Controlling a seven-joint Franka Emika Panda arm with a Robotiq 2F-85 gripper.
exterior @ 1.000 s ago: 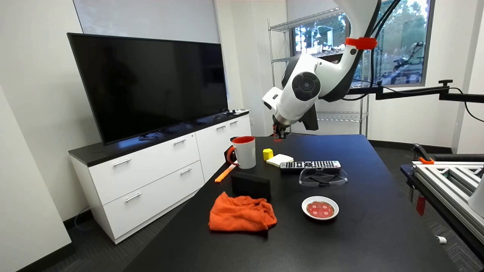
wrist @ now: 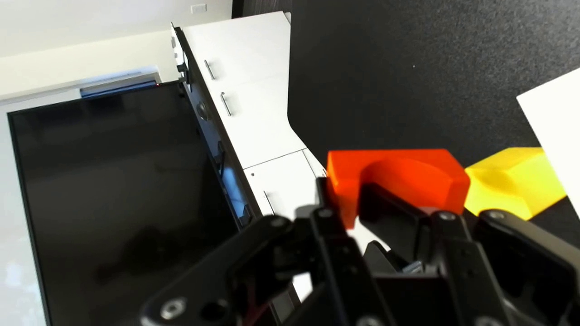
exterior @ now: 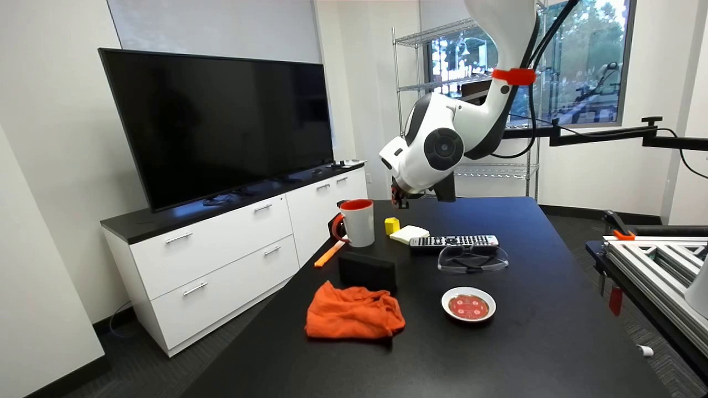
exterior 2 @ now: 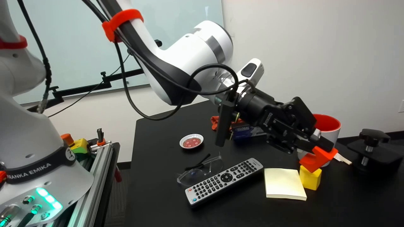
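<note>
An orange-red block (wrist: 413, 163) with a curved recess is pinched between the black fingers of my gripper (exterior 2: 316, 145), which is shut on it. In exterior view 2 the held block (exterior 2: 318, 159) appears tilted, just above a yellow block (exterior 2: 310, 180) on the table. Whether those two blocks touch, I cannot tell. Exterior view 1 has my gripper (exterior: 400, 198) above and slightly behind the yellow block (exterior: 392, 225), its fingers partly hidden by the arm.
Close by stand a white mug (exterior: 359, 224) with a red inside and a cream notepad (exterior 2: 284, 183). A remote (exterior 2: 225, 181), clear glasses (exterior: 472, 260), a small dish (exterior: 468, 305), an orange cloth (exterior: 355, 312) and a black box (exterior: 366, 271) also lie around. The table's near part is bare.
The arm and gripper have shifted slightly left in exterior view 1, and the gripper has tilted. Objects on the table stay where they were.
</note>
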